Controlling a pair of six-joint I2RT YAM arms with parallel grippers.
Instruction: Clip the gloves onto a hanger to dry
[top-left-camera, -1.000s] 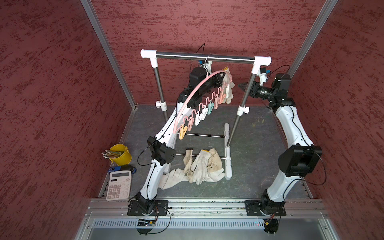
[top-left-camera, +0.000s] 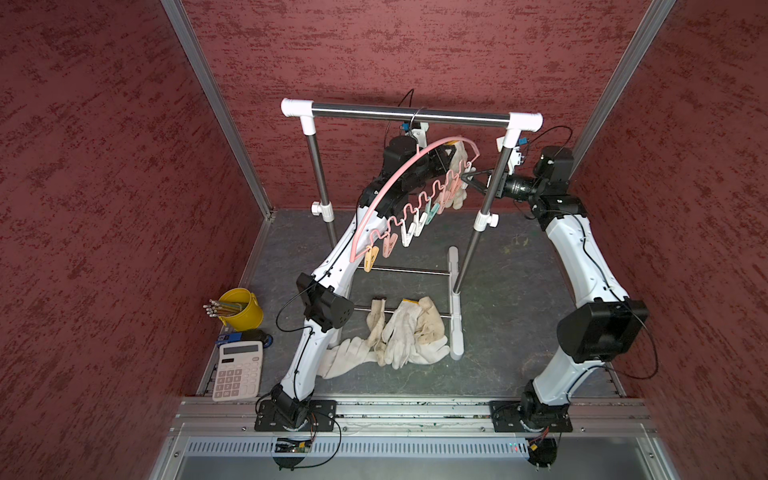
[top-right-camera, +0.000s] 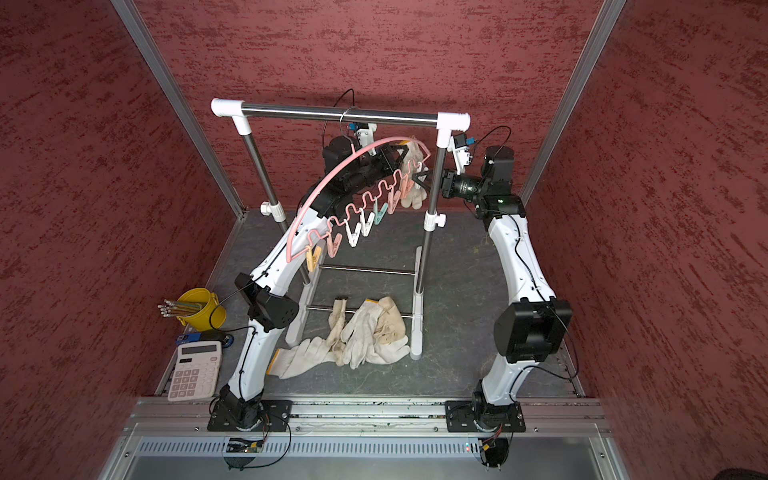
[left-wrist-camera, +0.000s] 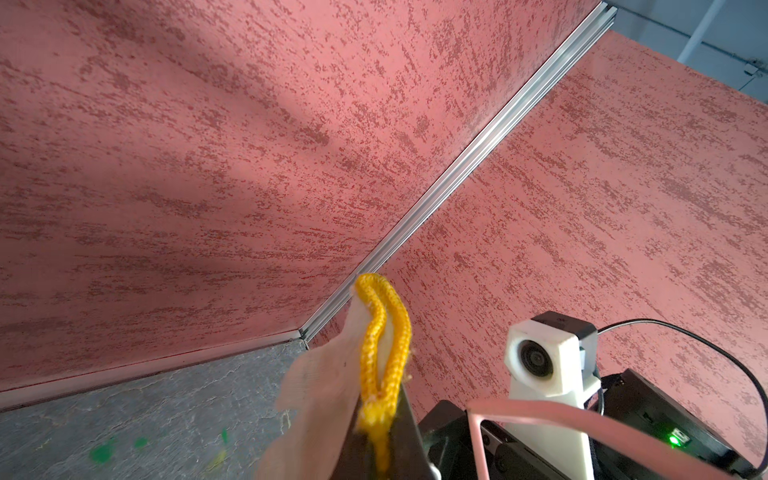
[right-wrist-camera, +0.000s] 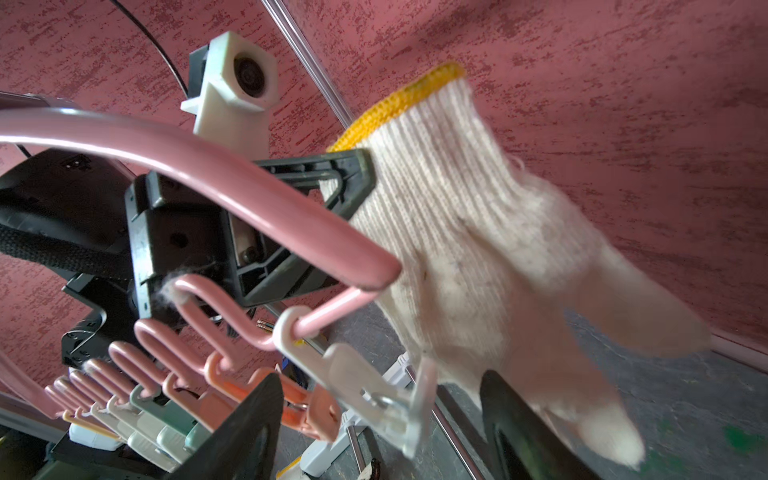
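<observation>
A pink hanger (top-left-camera: 374, 204) with several clips hangs from the rack's top bar. At its far end my left gripper (top-left-camera: 448, 153) is shut on a white glove by its yellow-edged cuff, seen close in the left wrist view as a yellow loop (left-wrist-camera: 384, 336). The glove dangles fingers-down behind the hanger. My right gripper (top-left-camera: 469, 177) stands open just right of that end; in the right wrist view a white clip (right-wrist-camera: 360, 384) lies between and beyond its fingertips, with the glove behind it. More gloves (top-left-camera: 404, 336) lie in a pile on the table.
The steel rack (top-left-camera: 400, 113) stands around the hanger, its right post (top-left-camera: 477, 232) close to my right wrist. A yellow bucket (top-left-camera: 241, 313) with brushes and a calculator (top-left-camera: 237, 372) sit at the left front. The table's right side is clear.
My right gripper has moved leftward and slightly down to the hanger's end. The hanger has shifted a little to the right, its clips swinging slightly; the glove stays in my left gripper.
</observation>
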